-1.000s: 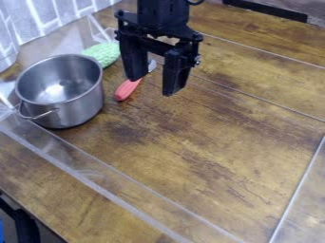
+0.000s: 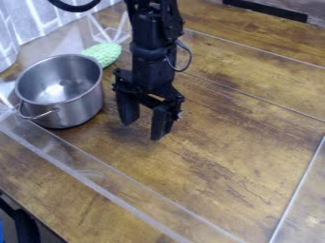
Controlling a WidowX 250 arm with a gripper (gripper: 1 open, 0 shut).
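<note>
The black gripper (image 2: 143, 114) is low over the wooden table, right of the steel pot (image 2: 61, 84), its fingers pointing down near the tabletop. It is open, and nothing is between the fingers. The red object seen earlier is hidden behind the gripper and arm.
A green corn-like object (image 2: 105, 54) lies behind the pot at the upper left. The wooden table (image 2: 241, 142) is clear to the right and in front. A clear plastic edge runs along the left side.
The gripper has moved down toward the table and slightly left, now covering the spot where the red object was visible. The pot and green object have not visibly moved.
</note>
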